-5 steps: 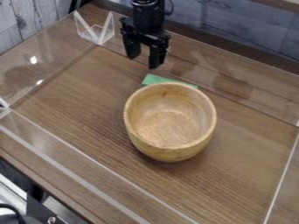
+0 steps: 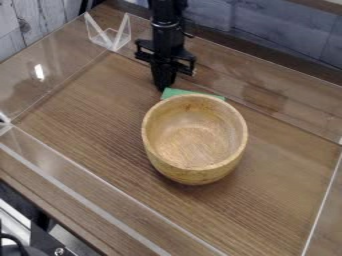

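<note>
My gripper point(image 2: 166, 74) is low at the back centre of the wooden table point(image 2: 80, 150), black and blurred, just behind a small green flat piece point(image 2: 201, 96). Whether it touches that piece is unclear, and I cannot make out anything between its fingers. A large pale yellow bowl point(image 2: 195, 138) sits in front of the green piece, covering part of it.
The arm comes in from the top centre. Clear plastic brackets or pieces stand near the upper left and left edge. The table is bare to the left and right of the bowl.
My gripper has moved down toward the viewer and a little left, closer to the green piece. The bowl and green piece look unmoved.
</note>
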